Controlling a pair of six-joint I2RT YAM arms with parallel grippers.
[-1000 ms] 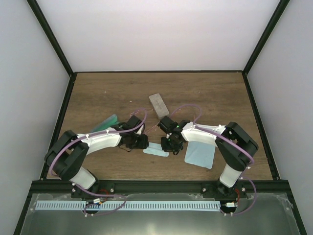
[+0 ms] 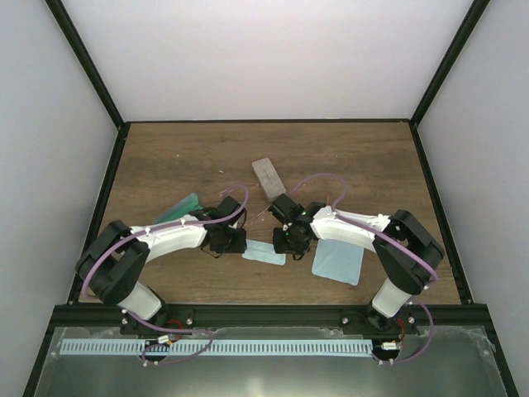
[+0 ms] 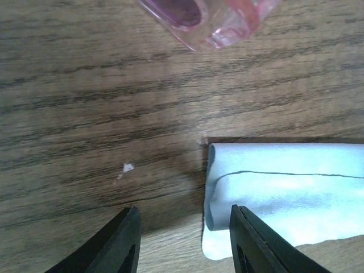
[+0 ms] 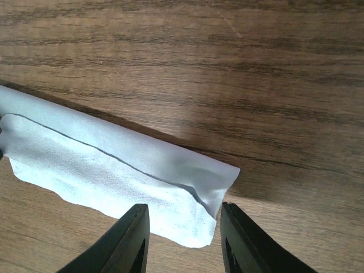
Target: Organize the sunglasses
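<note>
A folded light blue cloth lies flat between my grippers at the table's front middle. My left gripper is open just over its left end, with nothing held. My right gripper is open over the cloth's other end, also empty. Pink clear-framed sunglasses show at the top of the left wrist view, partly out of frame; in the top view they are small and partly hidden behind the arms.
A flat light blue cloth lies at the right, partly under my right arm. A teal item lies behind my left arm. A grey block stands at the back middle. The back of the table is mostly clear.
My left gripper has shifted slightly left along the front of the table. My right arm has shifted very slightly to the right; the cloths have not visibly moved.
</note>
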